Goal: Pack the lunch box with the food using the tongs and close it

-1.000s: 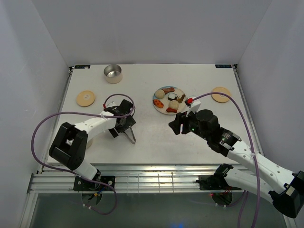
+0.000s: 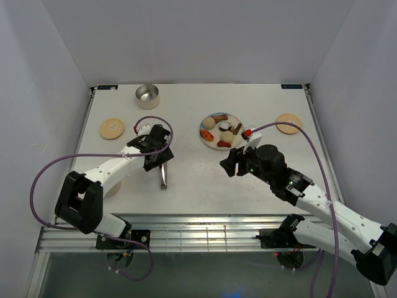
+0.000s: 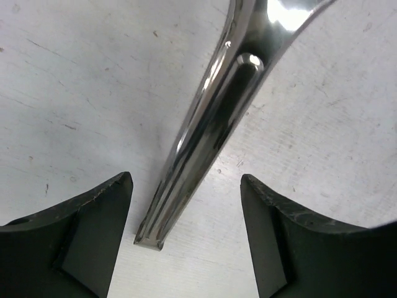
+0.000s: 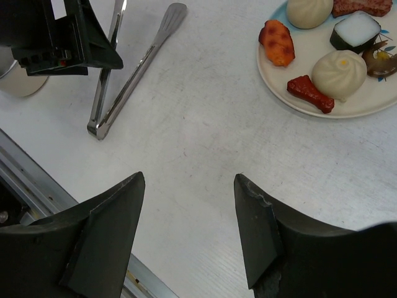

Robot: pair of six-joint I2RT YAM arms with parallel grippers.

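Note:
Metal tongs (image 2: 163,178) lie on the white table at centre left. In the right wrist view the tongs (image 4: 140,69) are spread in a V, hinge end toward the front. My left gripper (image 2: 162,160) is over them, hiding their middle. Its fingers (image 3: 102,211) are apart in the left wrist view, and one arm of the tongs (image 3: 197,143) lies below, running through the gap. Food pieces, including a bun (image 4: 339,74) and a red drumstick (image 4: 310,94), sit on a round plate (image 4: 279,92). My right gripper (image 2: 228,167) is open and empty, in front of the plate.
A metal pot (image 2: 147,96) stands at the back left. One tan disc (image 2: 112,128) is on the left and another (image 2: 287,123) on the right. A pale round item (image 2: 113,189) is partly covered by the left arm. Free table lies at front centre.
The tongs' hinge end has swung leftward, so they now point straight to the front. My left gripper has shifted slightly left. The right arm looks still.

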